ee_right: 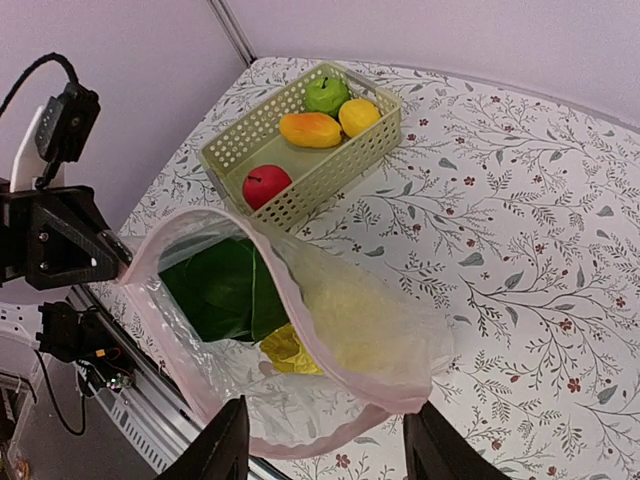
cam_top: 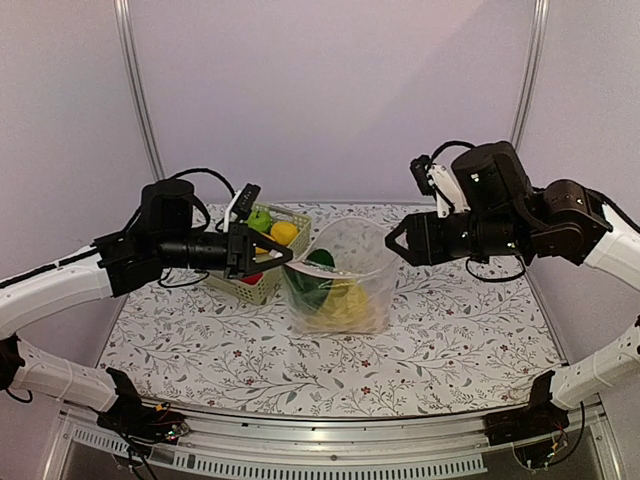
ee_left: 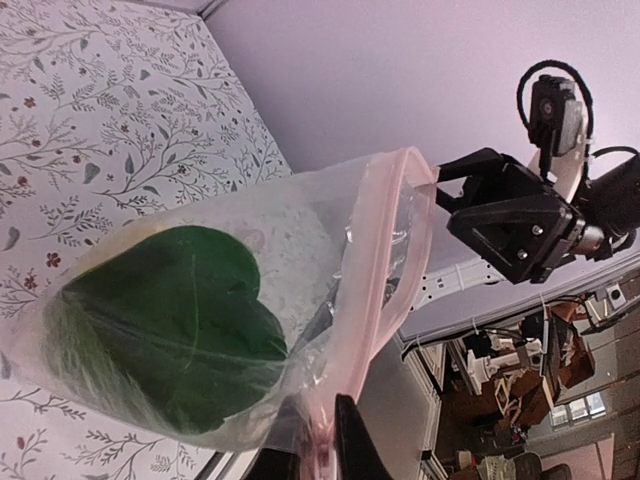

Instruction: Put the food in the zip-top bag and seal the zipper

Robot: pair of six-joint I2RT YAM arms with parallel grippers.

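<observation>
The clear zip bag (cam_top: 345, 310) stands mouth-up on the patterned table, its pink-edged mouth (ee_right: 290, 280) gaping. Inside are a large dark green item (ee_left: 185, 320) and a yellow item (ee_right: 290, 350), both partly veiled by plastic. My left gripper is shut on the left corner of the bag's mouth. At the opposite corner, my right gripper has its fingers spread apart; the rim's corner lies just ahead of the gap, and whether it touches a finger I cannot tell.
A beige basket (ee_right: 355, 165) behind the bag's left side holds a red apple (ee_right: 266, 185), a green fruit (ee_right: 326, 95), an orange fruit (ee_right: 310, 129) and a yellow fruit (ee_right: 358, 117). The table right of the bag is clear.
</observation>
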